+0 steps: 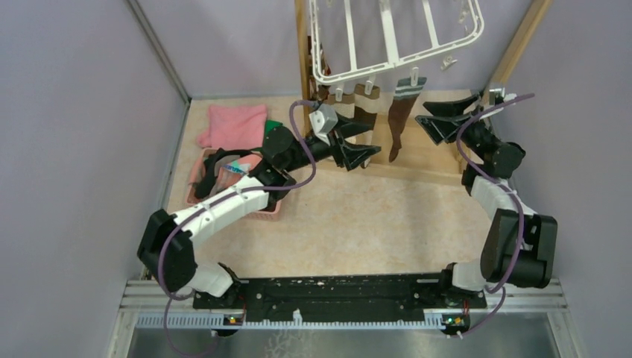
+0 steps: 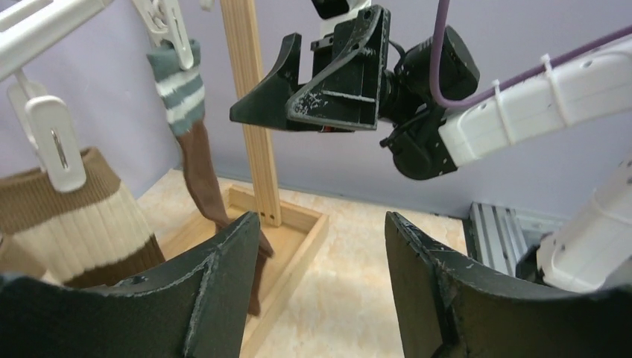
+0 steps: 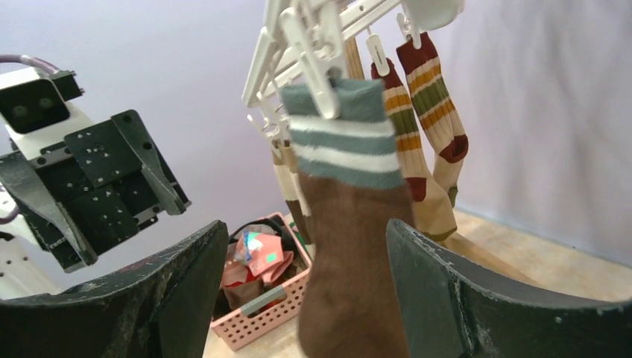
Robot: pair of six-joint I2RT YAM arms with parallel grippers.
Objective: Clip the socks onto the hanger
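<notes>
A brown sock with a grey-green, white-striped cuff (image 1: 408, 89) hangs from a clip of the white hanger (image 1: 356, 73); the right wrist view shows this brown sock (image 3: 350, 231) close up, its cuff under a clip. To its left hangs a brown and cream sock (image 2: 89, 224), clipped at the top. Striped socks (image 3: 432, 97) hang from clips farther back. My left gripper (image 1: 378, 155) stands open in front of the hanging socks, nothing between its fingers. Off to the right of the brown sock, my right gripper (image 1: 419, 127) is open and empty.
A pink basket (image 3: 261, 324) with items inside stands at the left, near a pink cloth (image 1: 235, 127). Wooden posts (image 1: 519, 45) flank the hanger above a wooden base frame (image 1: 417, 173). The front of the table (image 1: 365, 231) is clear.
</notes>
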